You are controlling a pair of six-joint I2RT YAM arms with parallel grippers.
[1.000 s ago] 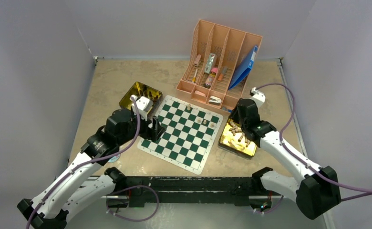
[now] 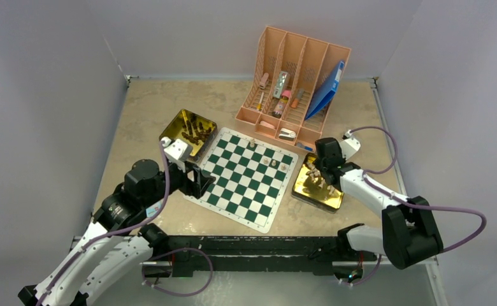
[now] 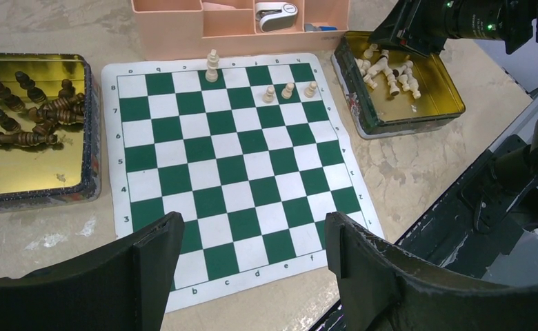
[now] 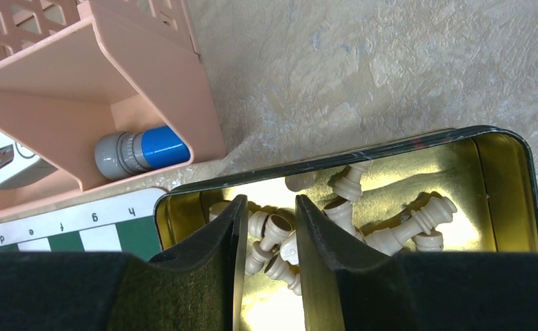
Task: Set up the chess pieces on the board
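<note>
The green-and-white chessboard lies flat. One taller white piece stands near its far edge, and three white pawns stand to its right, one of them a pawn near the board's right side. More white pieces lie jumbled in the right gold tin. Over that tin hangs my right gripper, its fingers a narrow gap apart, white pieces showing below and nothing clearly held. Dark brown pieces lie in the left gold tin. My left gripper is open and empty above the board's near side.
Behind the board stands a pink organizer holding a blue folder and small items. Its front corner comes close to the right tin. Most of the board's middle and near squares are bare.
Compared with a second ago, the right arm has drawn back and shifted slightly down over the right tin. The left arm has moved a little left. Standing pieces look unmoved.
</note>
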